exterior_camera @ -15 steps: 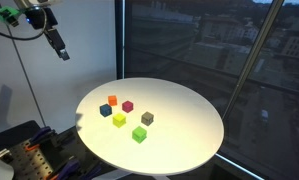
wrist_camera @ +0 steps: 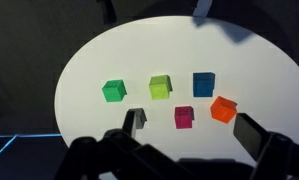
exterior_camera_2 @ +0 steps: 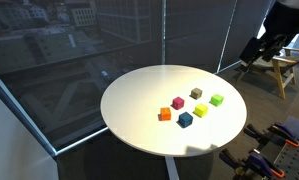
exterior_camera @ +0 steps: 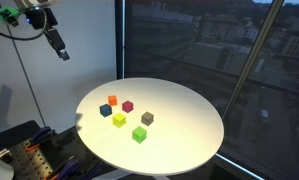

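Several small cubes rest apart on a white oval table (exterior_camera: 194, 130): orange (exterior_camera: 112, 100), magenta (exterior_camera: 128, 106), dark blue (exterior_camera: 106, 110), yellow (exterior_camera: 119, 119), grey-brown (exterior_camera: 147, 118) and green (exterior_camera: 139, 133). My gripper (exterior_camera: 58, 48) hangs high at the upper left in exterior view 1, well above the table. From the wrist view, the gripper looks down with its fingers spread wide and open, nothing held. Beyond the fingers lie the magenta cube (wrist_camera: 183, 117) and the orange cube (wrist_camera: 223, 109); the grey cube (wrist_camera: 138, 117) is partly covered by the left finger.
The right half of the tabletop is bare in exterior view 1. A wooden chair (exterior_camera_2: 274, 72) stands behind the table on the right in exterior view 2. A large window (exterior_camera: 179, 50) lies beyond the table.
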